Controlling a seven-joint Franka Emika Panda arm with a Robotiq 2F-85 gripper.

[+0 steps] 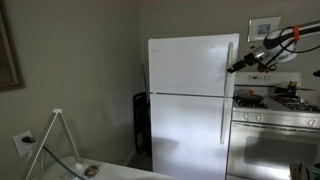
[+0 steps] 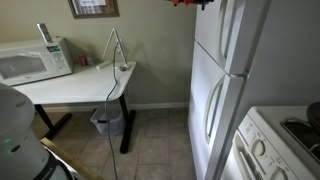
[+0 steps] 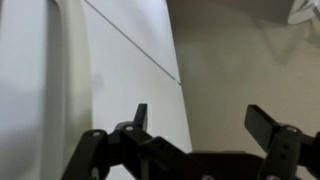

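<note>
A white fridge [image 1: 185, 125] with a freezer door [image 1: 188, 66] on top stands shut against the wall. Along the right side of the upper door runs its long white handle [image 1: 231, 66]. My gripper [image 1: 232, 69] is at the height of that door, close to the handle. In the wrist view the gripper is open, its dark fingers [image 3: 140, 117] wide apart with nothing between them. The pale handle [image 3: 77, 70] runs down the left side there, outside the fingers. Contact between the two cannot be made out. Exterior view 2 cuts the gripper off at its top edge.
Right of the fridge stands a white stove [image 1: 270, 150] with a dark pan [image 1: 249, 100] on top. A white table [image 2: 75, 86] with a microwave [image 2: 35, 60] stands opposite. Tiled floor [image 2: 155, 145] lies clear before the fridge.
</note>
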